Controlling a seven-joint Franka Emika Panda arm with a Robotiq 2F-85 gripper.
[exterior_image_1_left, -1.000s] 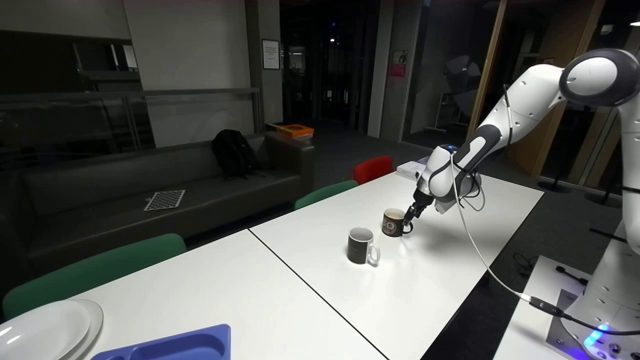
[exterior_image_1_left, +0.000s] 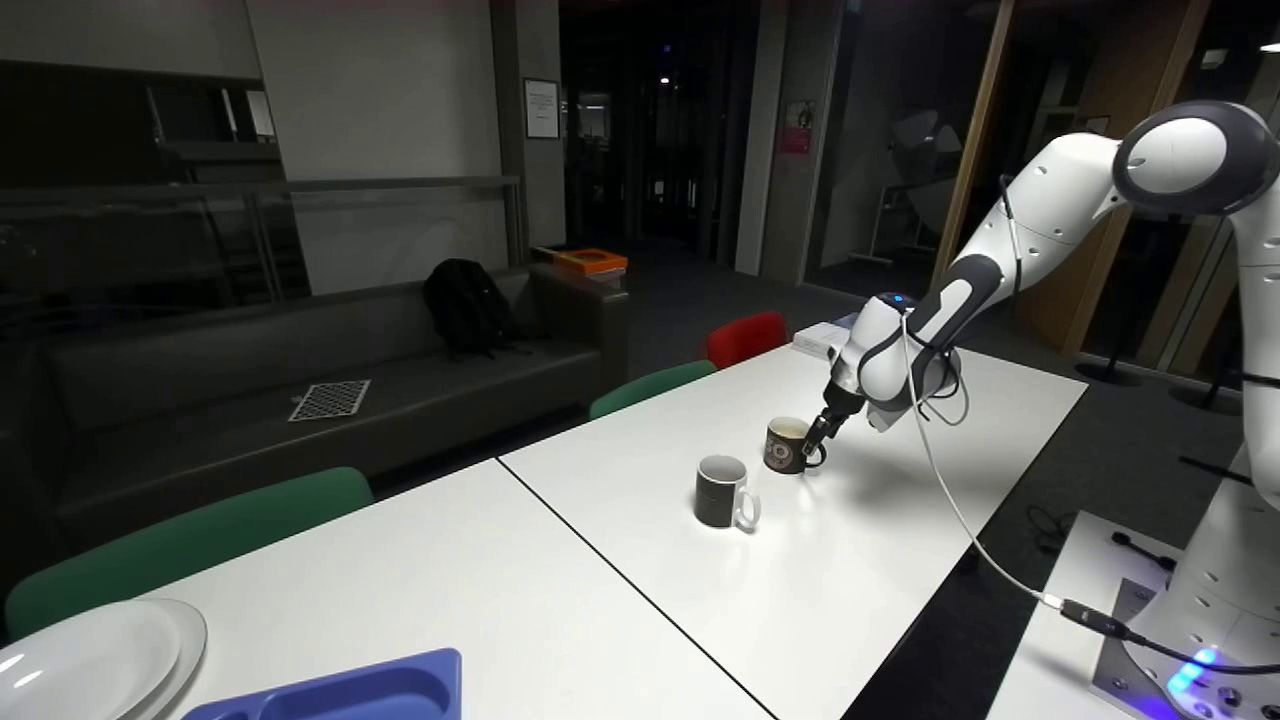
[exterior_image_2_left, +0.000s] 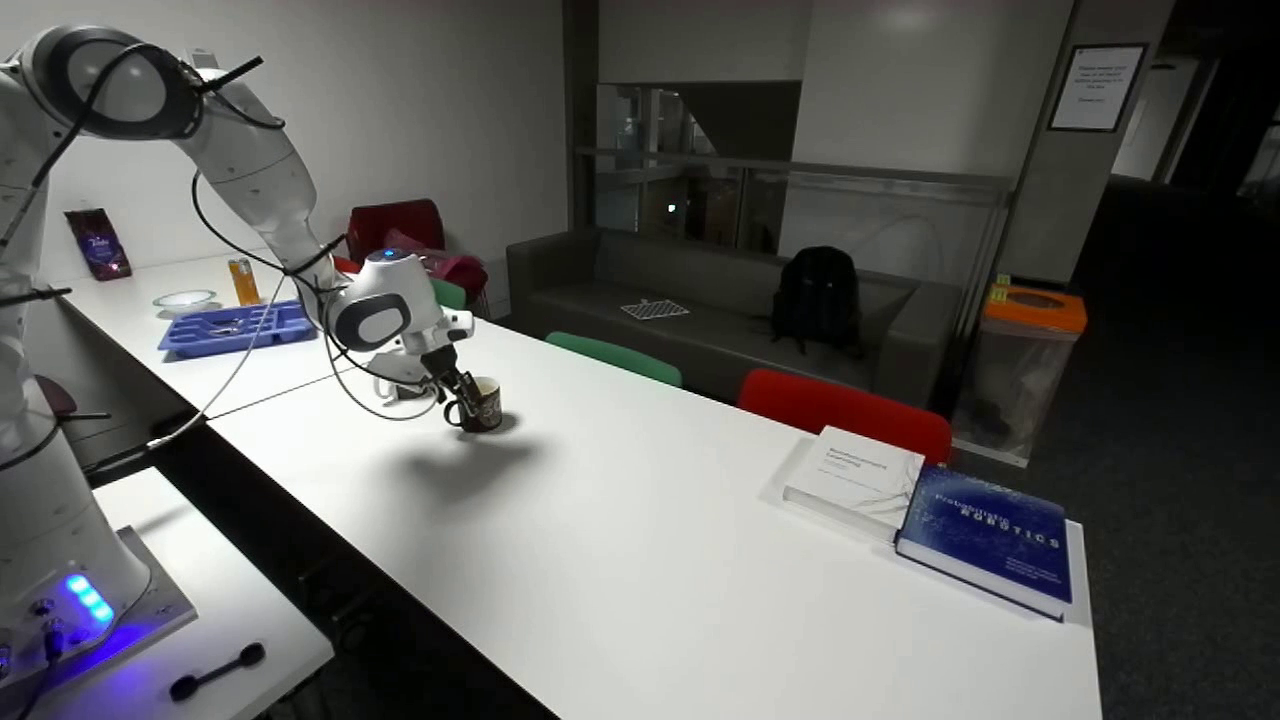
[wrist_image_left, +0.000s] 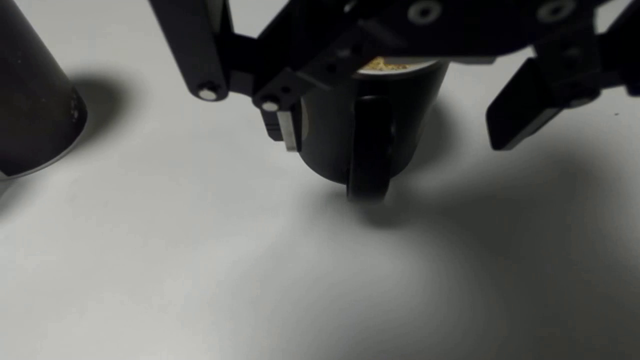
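Note:
A dark mug (exterior_image_1_left: 786, 445) with a printed design stands upright on the white table, its handle turned toward my arm. My gripper is open at the handle side of this mug. In the wrist view the black handle (wrist_image_left: 369, 147) appears in the space between the fingers. The left fingertip (wrist_image_left: 290, 130) overlaps the mug's left side, while the other sits well to the right of the mug. Whether either finger touches it, I cannot tell. A second mug (exterior_image_1_left: 720, 494), dark with a white handle, stands close by and shows partly at the wrist view's left edge.
A blue tray (exterior_image_1_left: 446, 690) and white plates (exterior_image_1_left: 114, 660) lie at the table's far end from the arm. Two books (exterior_image_2_left: 858, 472) rest at the opposite end. Between the mugs and the books the tabletop is clear. A cable hangs from the arm.
My gripper has shifted slightly down and to the left in exterior view 1, closer to the printed mug. Both mugs stand where they were.

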